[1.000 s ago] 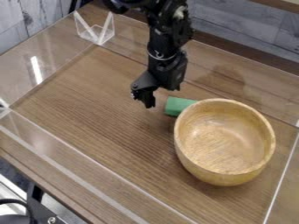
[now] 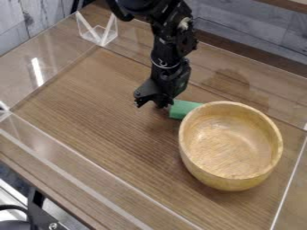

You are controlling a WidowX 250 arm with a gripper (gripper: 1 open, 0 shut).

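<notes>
The black gripper [image 2: 161, 102] is low over the wooden table, just left of a green object [image 2: 186, 110]. It looks shut, though its fingertips are small and dark, and nothing clear shows between them. The green object lies partly hidden behind the rim of a large tan wooden bowl [image 2: 229, 146], which sits on the right side of the table.
The bare table [image 2: 84, 126] is clear to the left and front. A white wire-like item [image 2: 99, 22] stands at the back left. A raised wooden edge runs along the back right.
The gripper has moved slightly down and toward the green object, its fingertips now lower and closer to it. The bowl and green object look unmoved.
</notes>
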